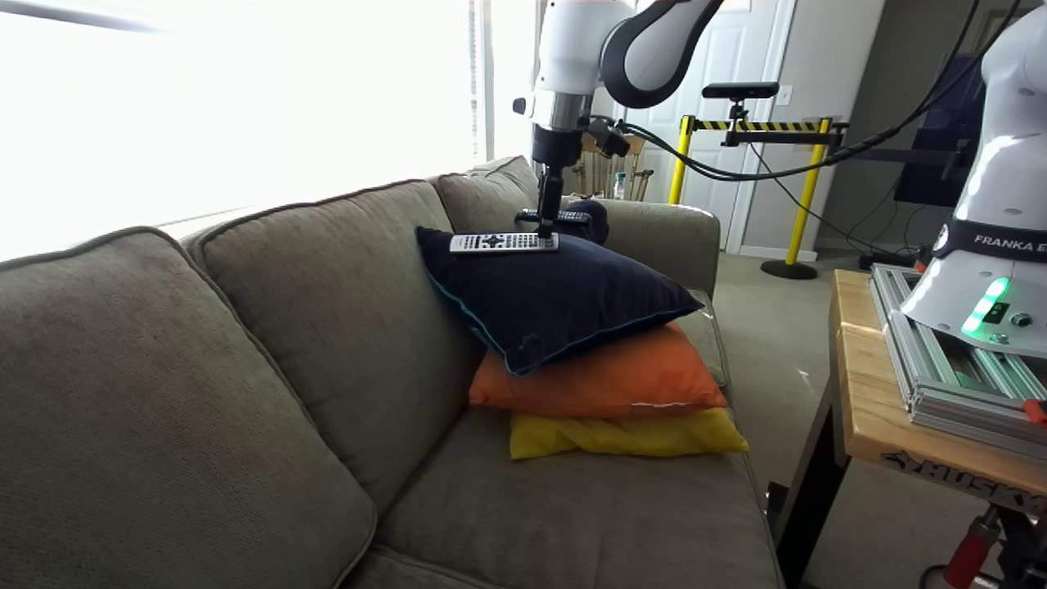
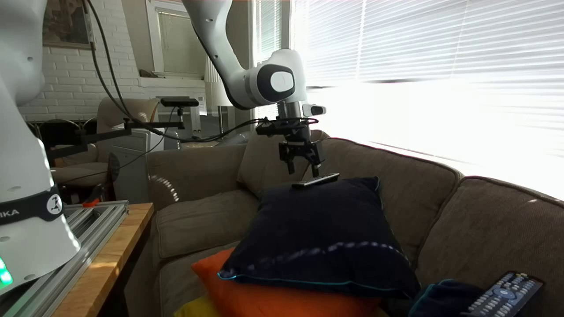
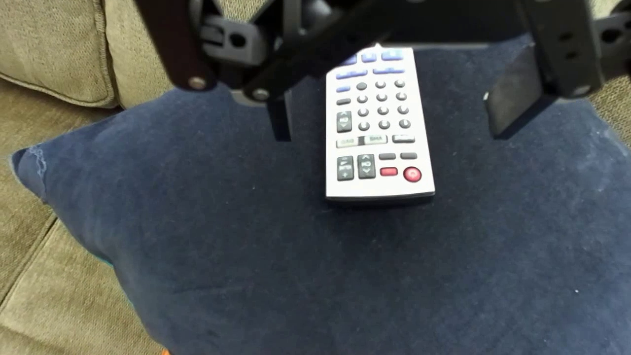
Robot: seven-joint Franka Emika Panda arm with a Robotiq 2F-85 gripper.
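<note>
A silver remote (image 1: pixel 502 242) lies flat on the dark blue pillow (image 1: pixel 559 294), near its top. Above the remote hangs my gripper (image 1: pixel 545 234), pointing down. In the wrist view the gripper is open, one finger on each side of the silver remote (image 3: pixel 378 136) with clear gaps between. The remote's far end is hidden under the gripper body. From the other side, the open fingers (image 2: pixel 315 171) show close over the silver remote (image 2: pixel 316 180). A second, dark remote (image 2: pixel 506 296) rests on another dark blue cushion (image 2: pixel 449 296).
An orange pillow (image 1: pixel 608 378) and a yellow pillow (image 1: pixel 628 435) lie stacked under the blue one on the sofa (image 1: pixel 550 520). The sofa back (image 1: pixel 334 265) rises beside the stack. A wooden table (image 1: pixel 883 412) bears the arm's base.
</note>
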